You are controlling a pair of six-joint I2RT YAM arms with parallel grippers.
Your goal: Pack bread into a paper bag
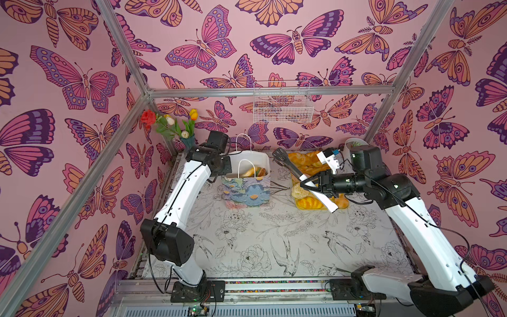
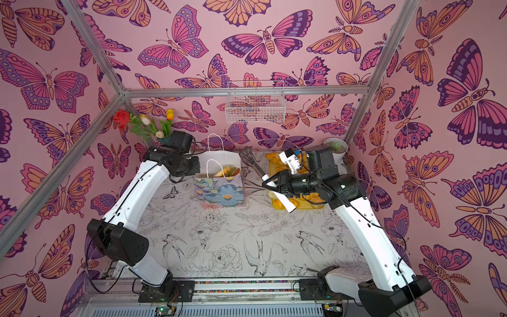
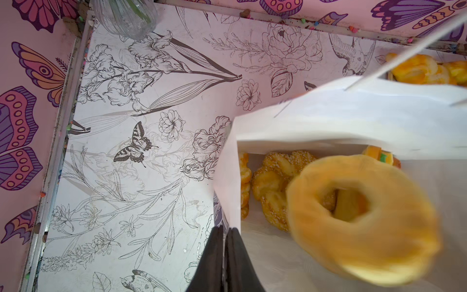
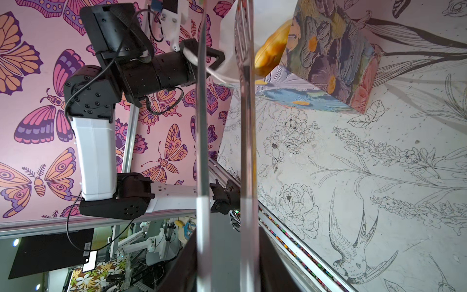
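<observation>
The paper bag (image 1: 247, 192) stands left of centre. Inside it, in the left wrist view, a blurred ring bread (image 3: 316, 228) lies or hangs above a sesame twisted bread (image 3: 267, 194) and other breads. My left gripper is shut at the bag's left rim, with no bread between its fingers. My right gripper, holding tong-like long blades (image 1: 280, 157), is right of the bag and tilted toward it; the blades stand apart, with no bread seen held between them. The yellow bread tray (image 1: 343, 207) is partly hidden behind the right arm.
A flower vase (image 1: 187, 141) stands behind my left arm at the back left. A potted plant (image 2: 337, 145) is at the back right. A wire basket (image 1: 282, 113) hangs on the back rail. The front of the table is clear.
</observation>
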